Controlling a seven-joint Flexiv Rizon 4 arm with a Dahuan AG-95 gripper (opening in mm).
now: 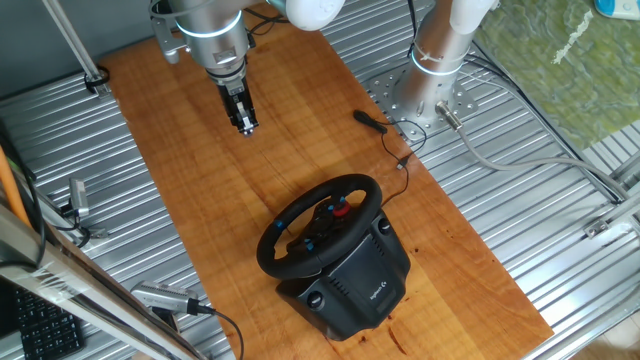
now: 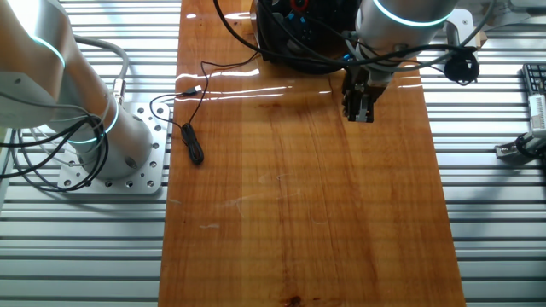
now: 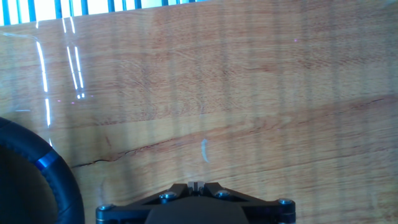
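Observation:
A black steering wheel point(image 1: 362, 205) on its black base point(image 1: 358, 292) stands on the wooden board, with blue marks on its rim and a red dial near its hub. In the wrist view, part of the rim point(image 3: 61, 180) enters at the lower left. My gripper point(image 1: 247, 130) hangs above bare wood, apart from the wheel. From the other side, the gripper point(image 2: 359, 116) points down with its fingers close together. At the bottom of the wrist view the gripper looks shut, and nothing shows between its fingertips.
The wooden board point(image 1: 175, 130) is mostly clear on the side away from the wheel. A black cable with a small dark plug body point(image 1: 369, 121) lies near the robot's base point(image 1: 425, 95). Slatted metal point(image 2: 499, 230) borders the board. A camera-like device point(image 1: 165, 298) stands beside it.

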